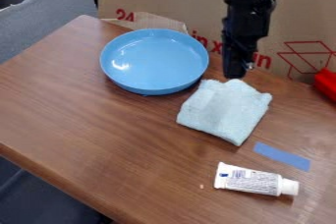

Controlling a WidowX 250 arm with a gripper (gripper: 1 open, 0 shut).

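Observation:
My black gripper (237, 71) hangs over the back edge of a folded pale cloth (221, 112), close to the right of the blue plate (153, 61). It looks shut, with nothing visible between its fingers; whether it touches the cloth is hard to tell. A white tube (254, 181) lies at the front right, with a blue strip (281, 155) above it.
A cardboard box wall (298, 22) stands along the back, and a red object (327, 86) is at the right edge. The wooden table (79, 110) is clear on the left and front.

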